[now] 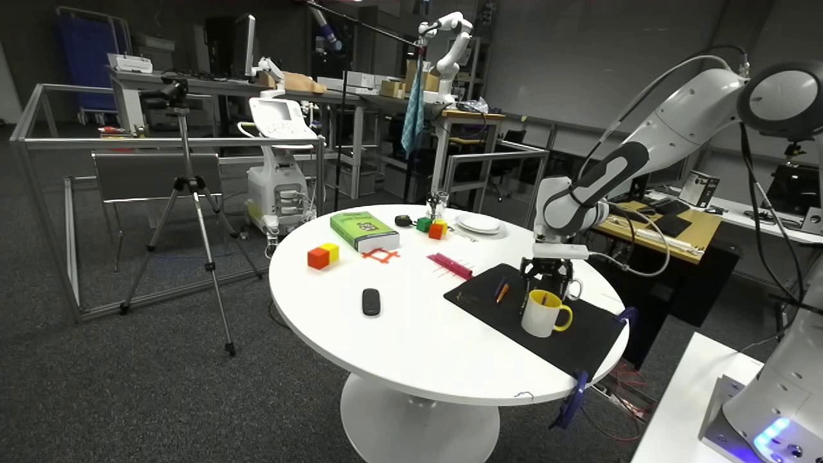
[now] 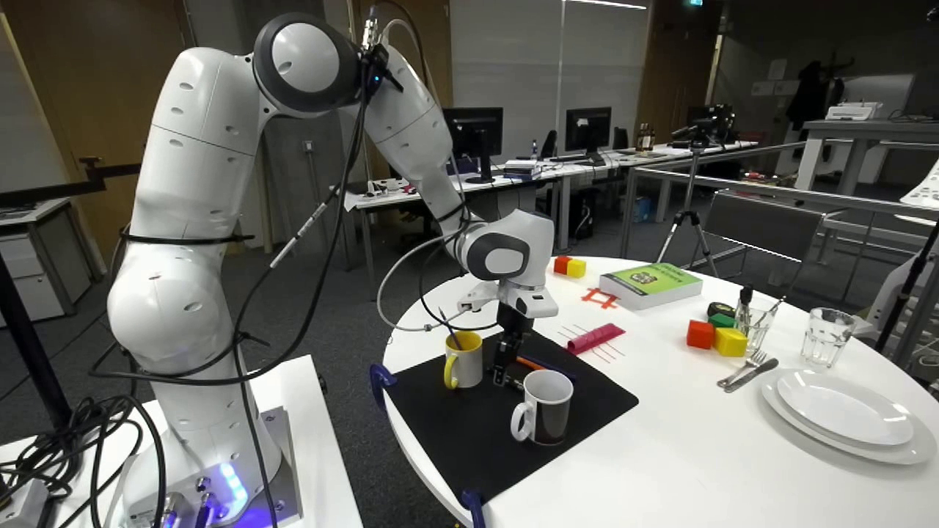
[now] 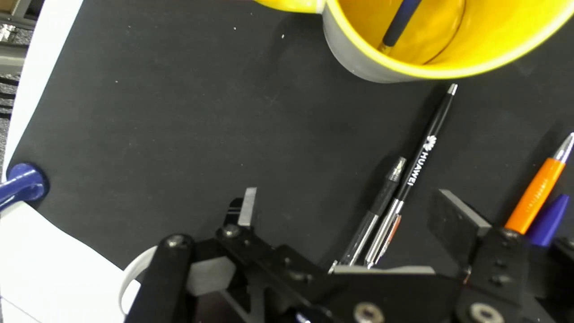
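In the wrist view my gripper stands open, with widely spread fingers [image 3: 248, 207]. Between and below them two slim pens lie side by side on the black mat [image 3: 188, 118]: a black HUAWEI pen [image 3: 425, 150] and a black-and-silver pen [image 3: 384, 196]. An orange pen [image 3: 535, 191] and a blue pen [image 3: 551, 218] lie beyond the right finger. The white mug with yellow inside [image 3: 371, 67] holds a dark pen [image 3: 401, 21]. A second mug, white and dark [image 2: 550, 413], stands on the mat on the other side of the gripper.
Blue clamps [image 1: 571, 401] grip the mat at the table edge. Farther off are a green book [image 1: 362, 230], coloured cubes [image 1: 317, 258], a magenta strip [image 1: 455, 266] and white plates [image 2: 845, 409]. Open white tabletop surrounds the black phone-like object [image 1: 371, 301].
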